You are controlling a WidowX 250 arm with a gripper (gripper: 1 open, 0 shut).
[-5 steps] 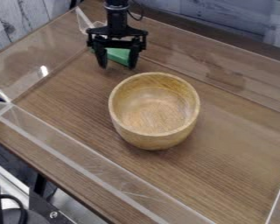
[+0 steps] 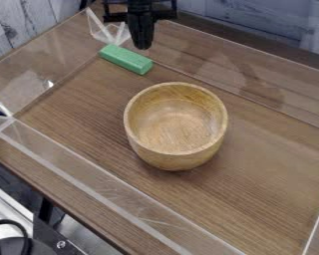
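Note:
A green block [image 2: 125, 60] lies on the wooden table toward the back left. My black gripper [image 2: 143, 42] is at the top edge of the view, above and behind the block and apart from it. It looks shut, with nothing visible between its fingers. Most of the arm is out of frame. A large round wooden bowl [image 2: 175, 126] stands in the middle of the table.
Clear plastic walls or sheets line the left side and the near right corner. A small dark blue item [image 2: 0, 125] sits at the left edge. The table right of the bowl and at the front is bare.
My gripper has risen and moved back, away from the green block, which it covered earlier and which is now fully in sight on the table. The bowl is unmoved.

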